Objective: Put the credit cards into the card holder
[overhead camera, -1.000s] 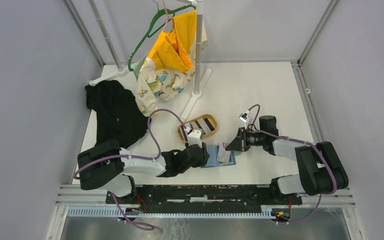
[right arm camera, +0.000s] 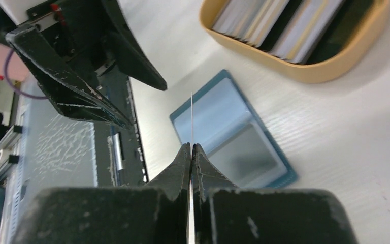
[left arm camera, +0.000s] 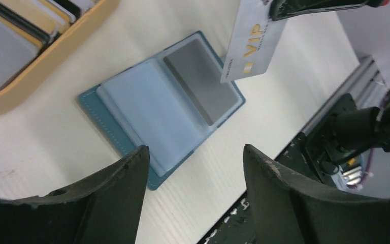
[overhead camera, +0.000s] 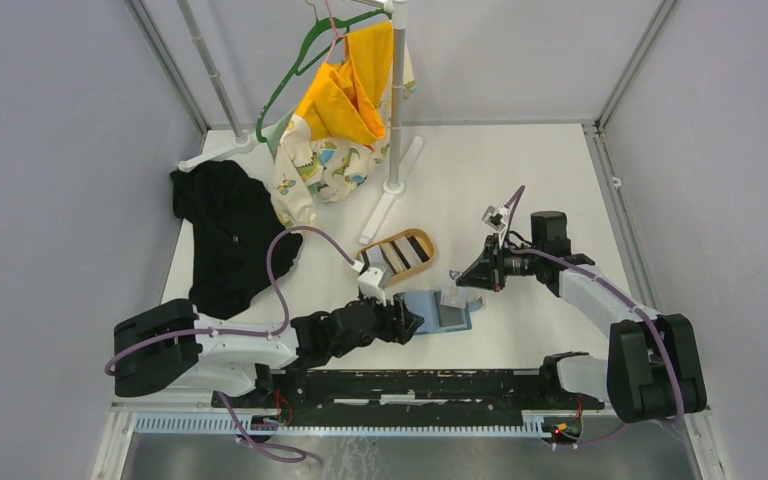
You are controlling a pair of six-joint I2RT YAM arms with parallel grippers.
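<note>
A white card with gold VIP lettering hangs above the table, pinched by its top in my right gripper. The right wrist view catches this card edge-on, as a thin line. Below lies the blue-grey card holder, flat, with a darker grey pocket area on its right half. At the holder's left side, my left gripper stands open, its fingers apart and nothing between them. Both fingers of the left arm also show in the right wrist view, over the holder's near left side.
An oval tan basket with several upright cards sits just behind the holder. Black cloth lies at the left, and a clothes rack post rises at the back. The table's right side is clear.
My right gripper has risen and moved back, lifting the card off the holder. The left gripper has risen and shifted towards the front.
</note>
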